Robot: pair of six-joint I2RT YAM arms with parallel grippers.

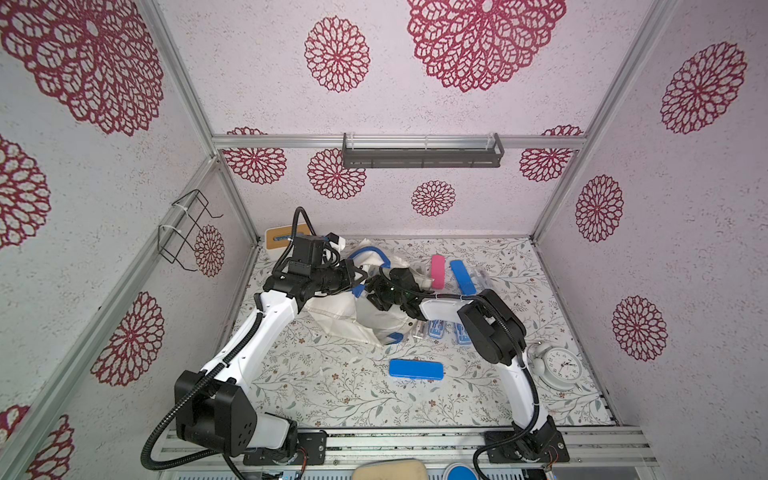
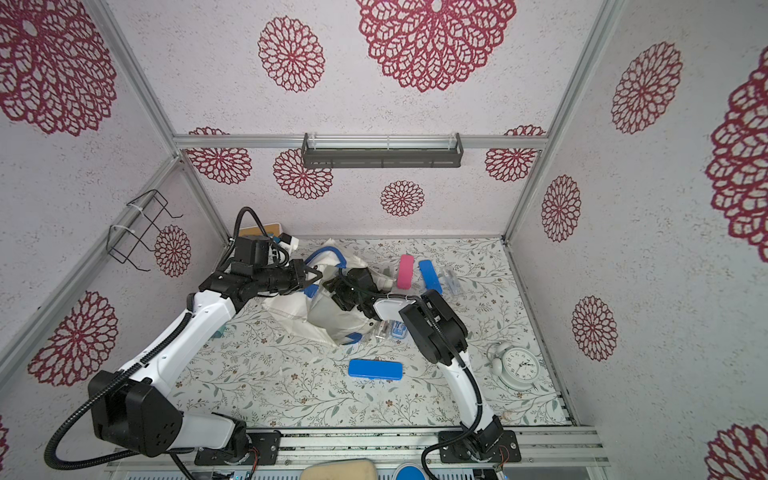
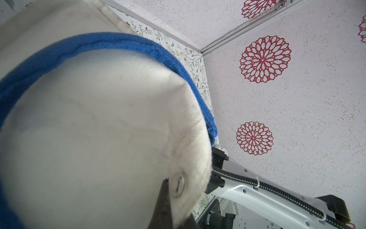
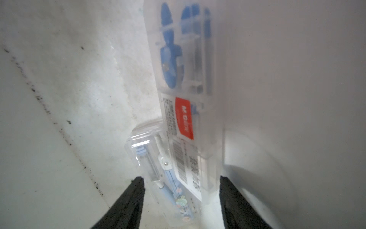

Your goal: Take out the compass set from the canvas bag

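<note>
The cream canvas bag with blue handles lies open mid-table. My left gripper is at the bag's upper edge; in the left wrist view the shut fingertips meet white canvas beside a metal snap. My right gripper reaches inside the bag, fingers apart. Between and just beyond them are two clear cases: a compass set with blue pieces and an M&G label, and a second case below it with a pale blue compass.
A blue case lies in front of the bag. Pink and blue cases and several clear boxes lie to the right. An alarm clock stands at the front right.
</note>
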